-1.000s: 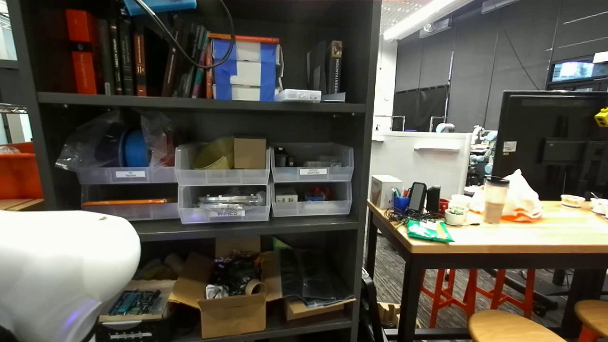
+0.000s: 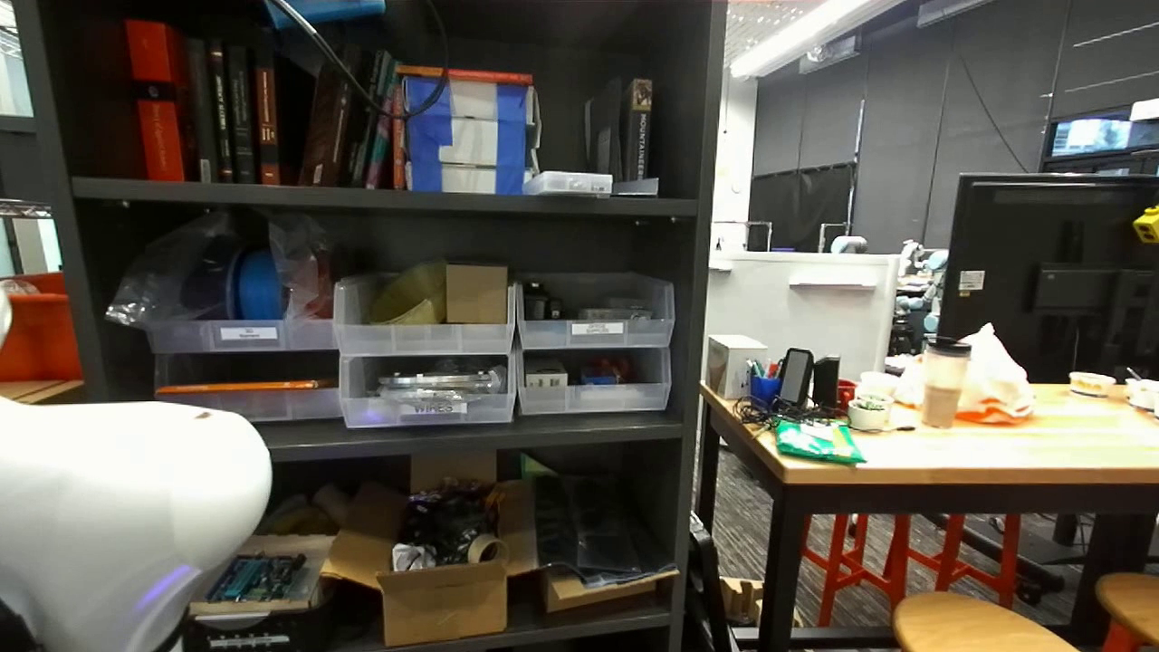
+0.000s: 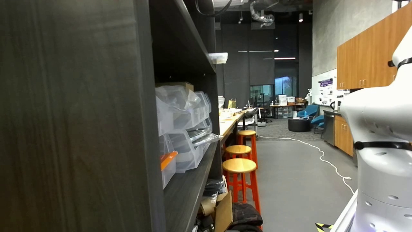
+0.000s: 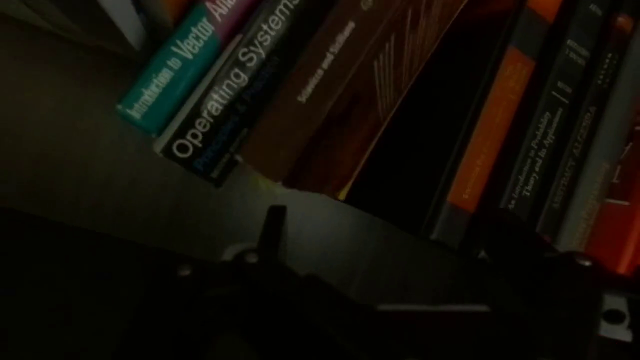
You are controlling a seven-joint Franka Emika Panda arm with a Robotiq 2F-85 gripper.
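In the dark wrist view, my gripper stands open before a row of books, its fingers (image 4: 273,231) wide apart, with nothing visibly held between them. A thick brown book (image 4: 324,102) leans beyond the gap, beside a black Operating Systems book (image 4: 225,102) and a teal Vector Analysis book (image 4: 174,78). Past a dark space on the other side is a black-and-orange book (image 4: 492,132). The same brown book (image 2: 326,129) leans on the top shelf in exterior view 1. The gripper's fingers do not show in the exterior views.
A shelf board (image 2: 435,197) runs under the books. A blue-and-white box stack (image 2: 473,136) stands beside them, with a clear case (image 2: 568,184) at the shelf edge. Clear bins (image 2: 426,389) fill the shelf below. A loose cable (image 2: 407,112) hangs before the books.
The blue piece at the top has moved up and slightly right with its cable. The white arm has shifted slightly. More of the leaning brown book's spine now shows.
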